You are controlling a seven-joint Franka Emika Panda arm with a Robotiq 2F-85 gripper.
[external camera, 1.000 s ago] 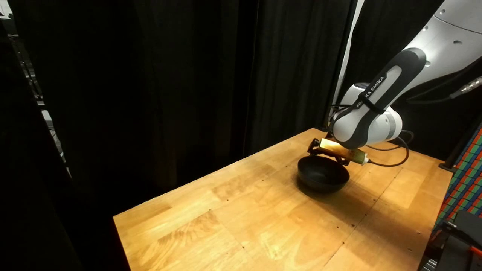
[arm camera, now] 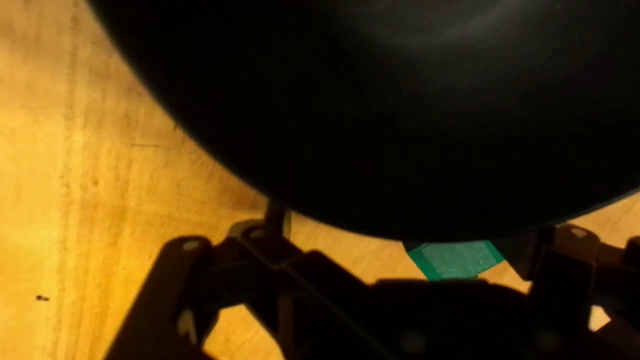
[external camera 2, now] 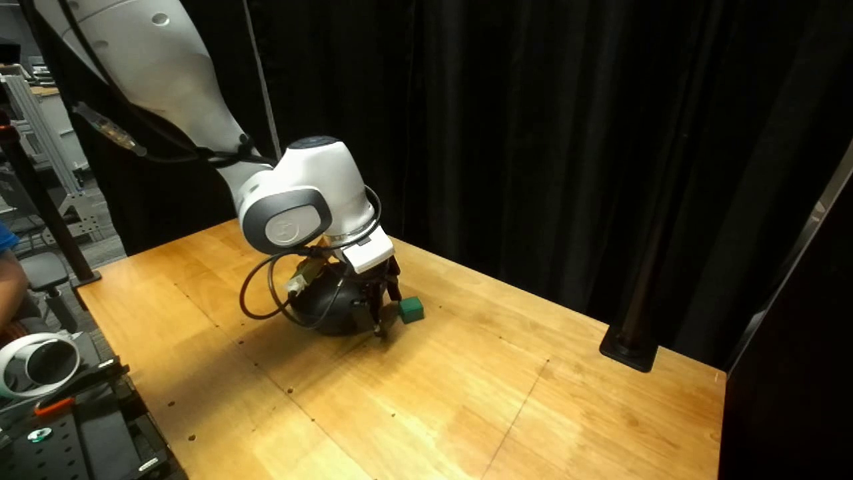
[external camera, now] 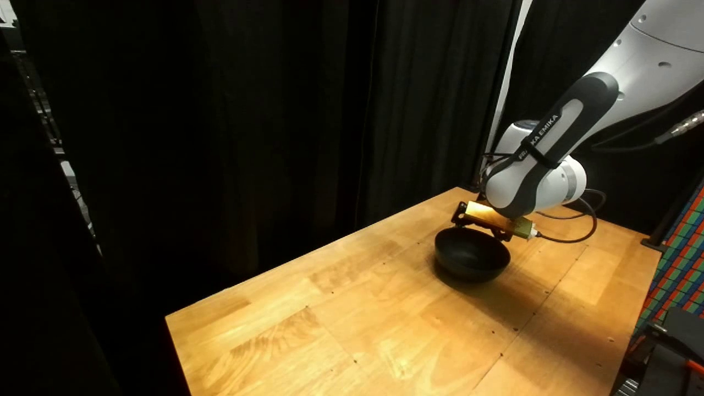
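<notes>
A black bowl (external camera: 472, 254) rests on the wooden table, and its dark curve (arm camera: 384, 120) fills the upper wrist view. Right beside it, on the side away from exterior view 1, my gripper (external camera 2: 388, 313) points down, its fingertips low near the tabletop. The fingers stand wide apart, so it is open. A small green block (external camera 2: 411, 309) sits on the table close to the fingers. In the wrist view the block (arm camera: 454, 260) shows between the fingers, nearer the right one, partly covered by the bowl's rim. Whether a finger touches the block or bowl cannot be told.
Most of the wooden table (external camera: 343, 317) is bare, with wide free room away from the bowl. Black curtains hang behind it. A dark post base (external camera 2: 629, 347) stands on the far edge. A cable (external camera 2: 272, 296) loops from the wrist beside the bowl.
The arm and gripper have shifted only very slightly in exterior view 1. The bowl stands in the same place.
</notes>
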